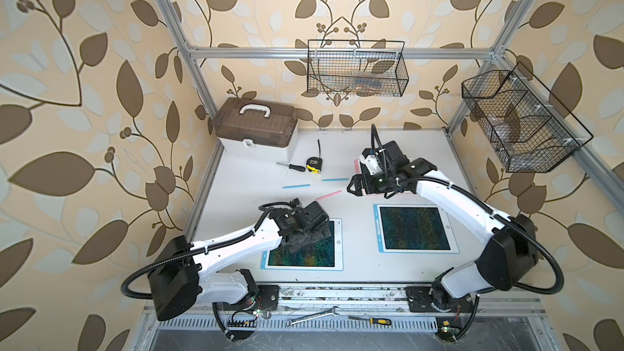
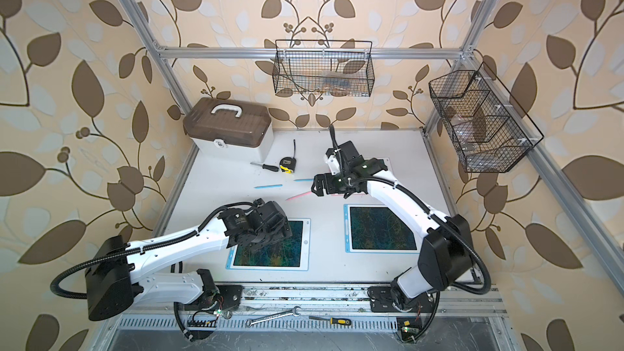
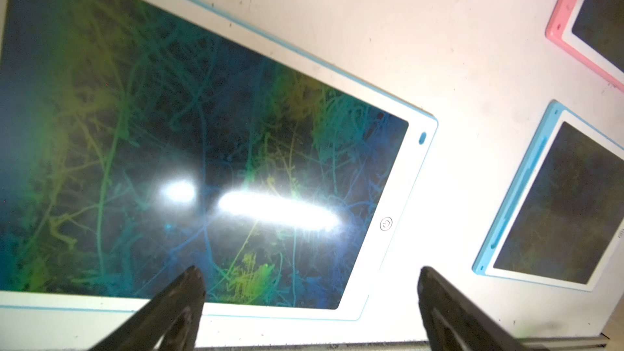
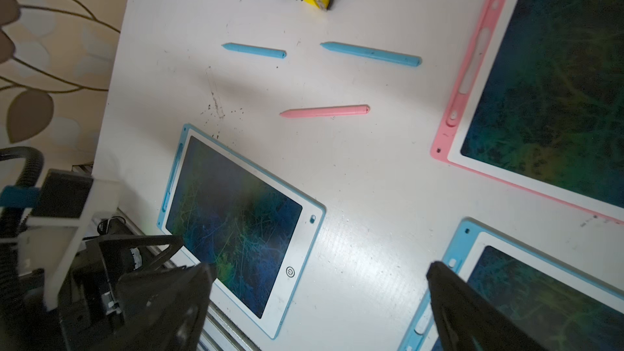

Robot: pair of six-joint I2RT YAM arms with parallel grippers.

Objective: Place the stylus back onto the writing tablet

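A pink stylus and two blue styluses lie loose on the white table. Blue-edged tablets lie front left and front right. A pink tablet lies behind the right one, mostly hidden by my right arm in the top views. My left gripper hangs open over the left tablet, nothing between its fingers. My right gripper is open above the table's right-middle, right of the styluses, also empty.
A tool box stands at the back left, with a screwdriver and tape measure beside it. Wire baskets hang above the back and right. The table between the tablets is clear.
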